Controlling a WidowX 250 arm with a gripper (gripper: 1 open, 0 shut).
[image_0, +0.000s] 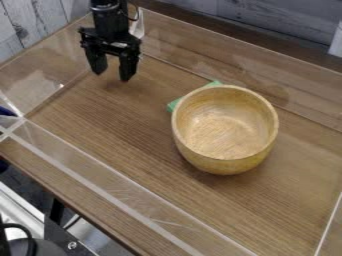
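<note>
My black gripper (111, 58) hangs over the upper left of the wooden table, its fingers pointing down and apart with nothing seen between them. A large round wooden bowl (223, 153) sits right of centre, empty. A flat green object (179, 102) lies behind its left rim, partly hidden by it.
The table (107, 160) is bare across its middle and front. A light patterned surface runs along the upper left edge, and dark cables (19, 240) lie at the lower left corner.
</note>
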